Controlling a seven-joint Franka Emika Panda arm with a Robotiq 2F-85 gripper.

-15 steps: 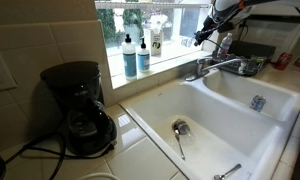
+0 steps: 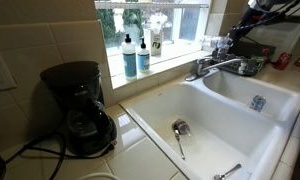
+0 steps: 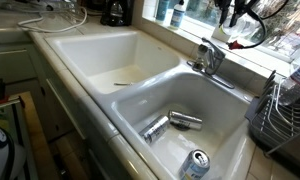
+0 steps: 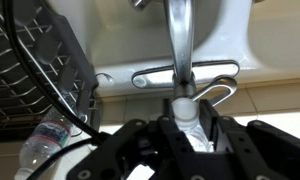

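Note:
In the wrist view my gripper is shut on a pale, round-ended object [image 4: 187, 110], with dark finger parts on both sides of it. Its full shape is hidden, but it is a clear plastic bottle. Behind it the chrome faucet [image 4: 180, 40] rises from its base plate. From the second exterior view, the gripper [image 3: 228, 20] hangs near the window, above the faucet [image 3: 210, 57], and a whitish shape [image 3: 222, 34] shows below it. The gripper is small and blurred at the upper right of the first exterior view.
One basin of the white double sink [image 3: 140, 118] holds three cans [image 3: 184, 121]. A ladle [image 2: 180, 135] lies in the other. A black dish rack [image 3: 275, 120] borders the sink. Soap bottles [image 2: 143, 56] line the sill; a coffee maker [image 2: 82, 110] stands left.
Within the first exterior view, the arm has shifted to the right and the gripper has moved away from the window's middle, over the last second. The sink and its contents look the same.

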